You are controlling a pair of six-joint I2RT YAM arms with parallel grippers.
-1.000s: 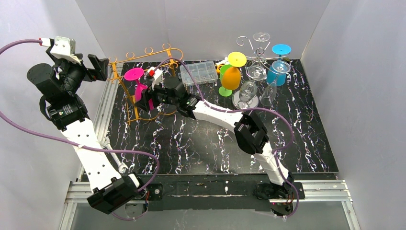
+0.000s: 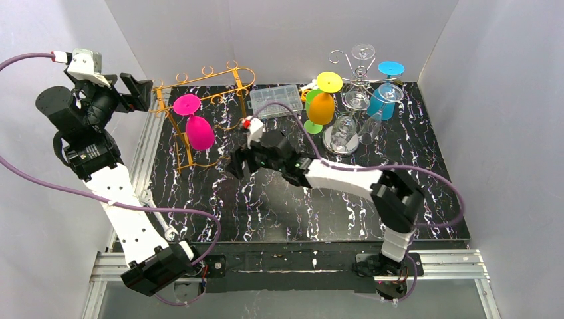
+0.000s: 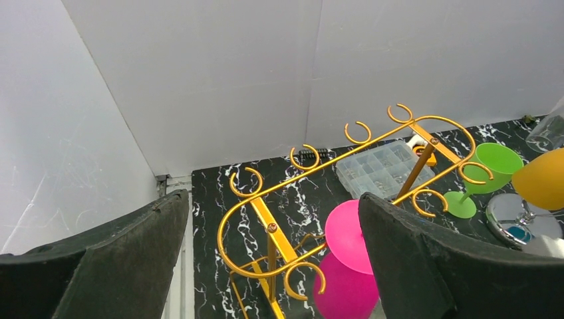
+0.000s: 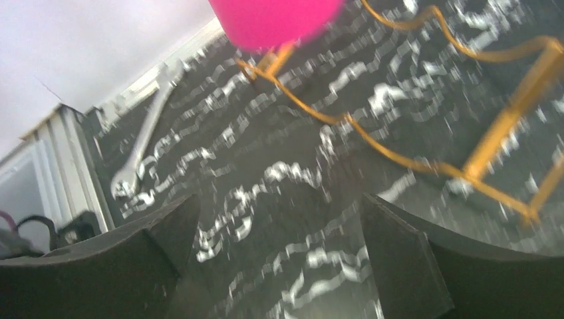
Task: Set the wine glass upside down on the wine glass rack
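A pink wine glass (image 2: 200, 132) hangs upside down from the front of the gold rack (image 2: 163, 106), its round base on top and its bowl below. In the left wrist view the pink base (image 3: 347, 234) lies at the rack's front rail. My right gripper (image 2: 237, 167) stands open to the right of the pink bowl, clear of it, with only dark tabletop between its fingers in the right wrist view. High at the left, beyond the gold rack's left end, my left gripper (image 2: 138, 92) is open and empty.
A silver rack (image 2: 342, 141) at the back right carries yellow, blue and clear glasses. Beside it stands a green glass (image 2: 313, 125). A clear compartment box (image 2: 275, 100) lies behind, a wrench (image 4: 147, 130) at the left edge. The front tabletop is free.
My right gripper has let go of the pink glass's bowl and drawn back to the right. The glass stays hanging on the gold rack. The left arm is nearly still.
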